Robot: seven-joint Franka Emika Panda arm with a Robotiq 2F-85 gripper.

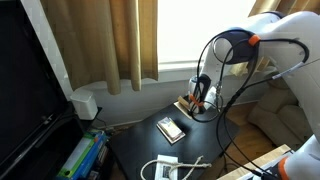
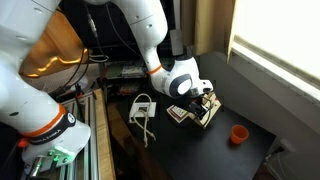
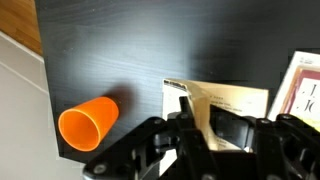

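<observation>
My gripper is shut on a thin tan edge that stands up between its fingers. It seems to belong to the pale tan box-like object [image 3: 235,97], which spreads out beneath the fingers on both sides. In exterior view 2 this tan object [image 2: 212,112] shows under the gripper [image 2: 205,99], tilted over the dark table. Whether it touches the tabletop I cannot tell. Part of the tan object [image 1: 183,104] shows left of the gripper in exterior view 1. The hand hides much of it in every view.
An orange cup [image 3: 87,124] stands on the table [image 2: 185,150], apart from the gripper. On the other side lies a flat white-bordered item [image 3: 306,95]. A white power strip [image 2: 143,108] with a loose cable lies farther off.
</observation>
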